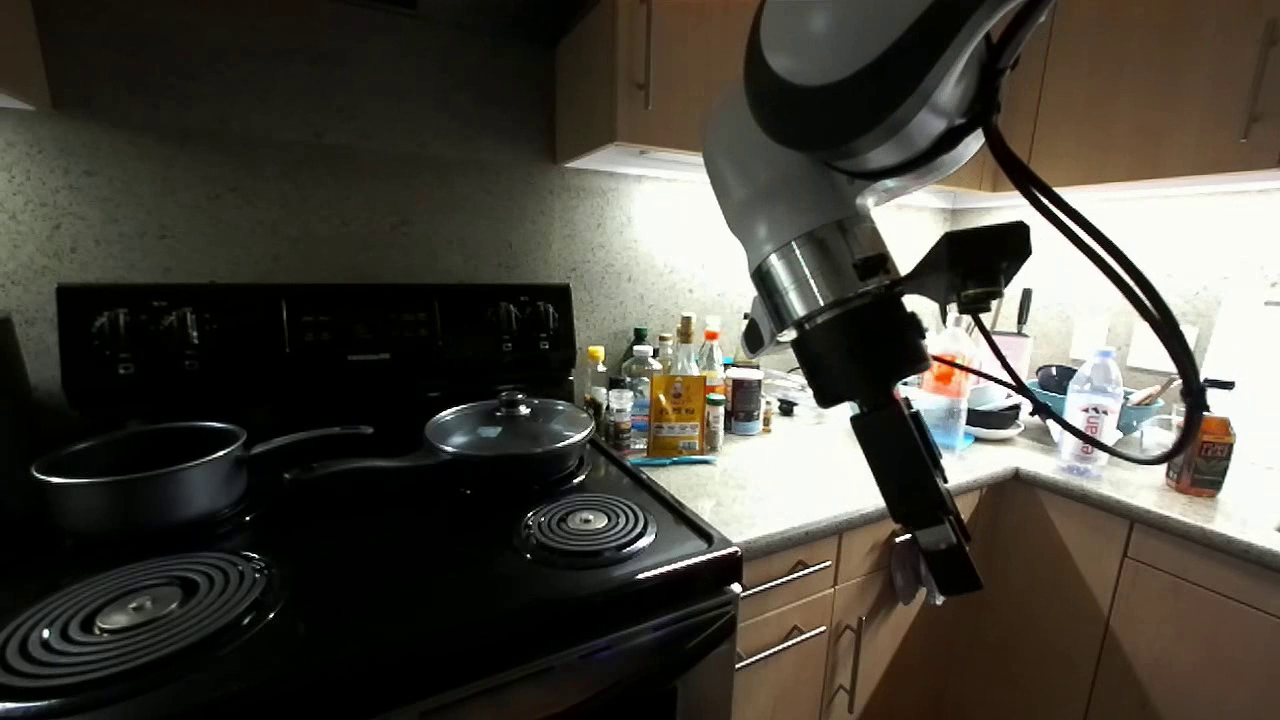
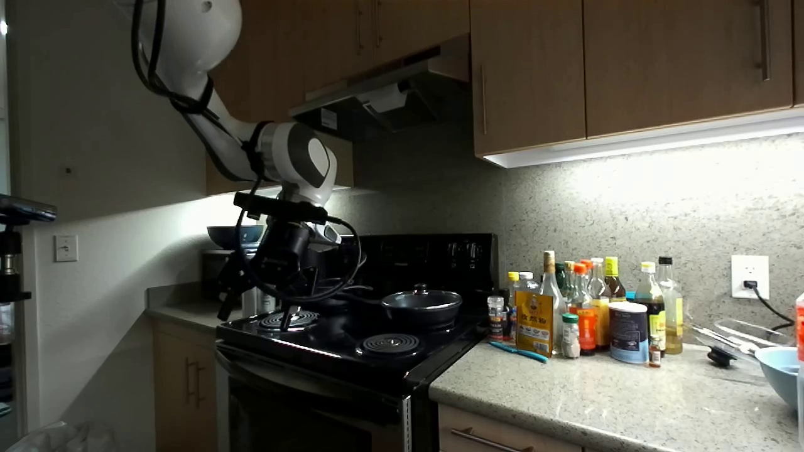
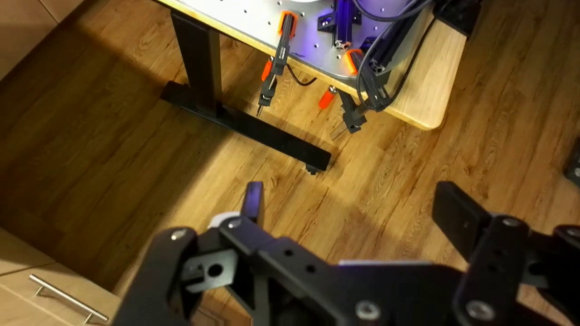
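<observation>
My gripper stands open, its two fingers wide apart with only bare wooden floor showing between them. From exterior view 1 the gripper (image 1: 948,570) points downward in front of the drawers and hides most of a grey cloth (image 1: 906,569) hanging from a drawer handle. Exterior view 2 places the gripper (image 2: 256,312) in front of the stove's left part. On the stove sit an uncovered pot (image 1: 144,486) at the left and a frying pan (image 1: 510,450) under a glass lid. Nothing is held.
Bottles and jars crowd the counter beside the stove, with a yellow packet (image 1: 677,415) in front. An Evian bottle (image 1: 1090,414) and an amber bottle (image 1: 1201,454) stand farther right. Below the wrist camera, a table (image 3: 435,106) carries clamps at its edge. Front burner coils (image 1: 588,520) are bare.
</observation>
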